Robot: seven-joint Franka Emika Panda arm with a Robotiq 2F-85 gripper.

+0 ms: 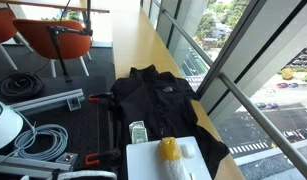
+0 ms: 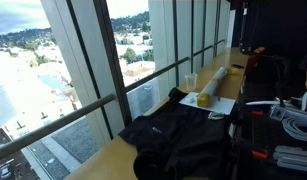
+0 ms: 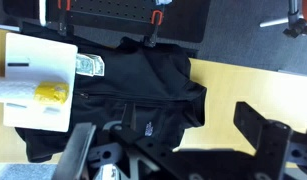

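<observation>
In the wrist view my gripper stands open, its dark fingers wide apart with nothing between them. Below it, a black garment with a zip is spread out on a wooden surface. A white board overlaps the garment at the left. On that board lies a yellow-tipped white object, roughly cylindrical. A small greenish printed slip, like a banknote, rests beside the board on the cloth. In exterior view 1 the garment appears rumpled, with the board in front of it.
Along one side runs a window with a metal rail. The dark frame with red clamps and coiled cable borders the other. A clear cup stands near the window. Bare wood lies right of the garment.
</observation>
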